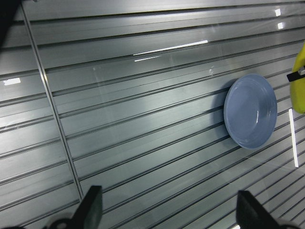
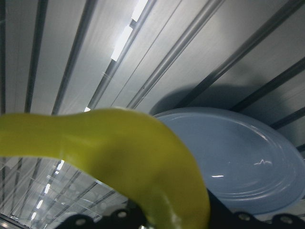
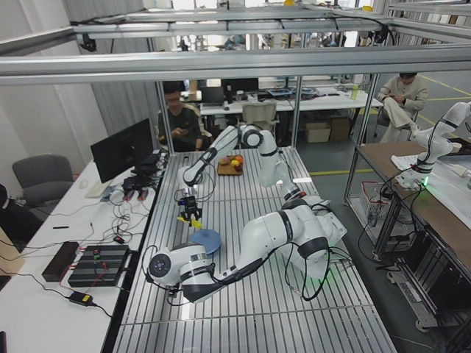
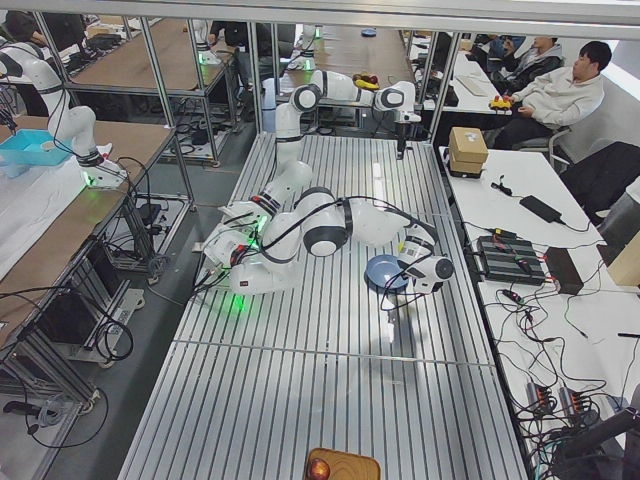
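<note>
A blue plate (image 1: 250,110) (image 2: 233,157) (image 3: 207,243) (image 4: 384,270) lies on the slatted metal table. A yellow banana (image 2: 133,143) is held above and beside the plate, with my right gripper (image 3: 190,217) shut on it; in the right wrist view the banana covers much of the fingertips. My left gripper is over bare slats near the plate; its two dark fingers stand apart at the bottom of the left wrist view, with nothing visible between them.
A wooden board with fruit (image 3: 229,169) lies at one end of the table. A side table with monitor, boxes and cables (image 3: 77,220) runs along the edge. The slats around the plate are mostly clear.
</note>
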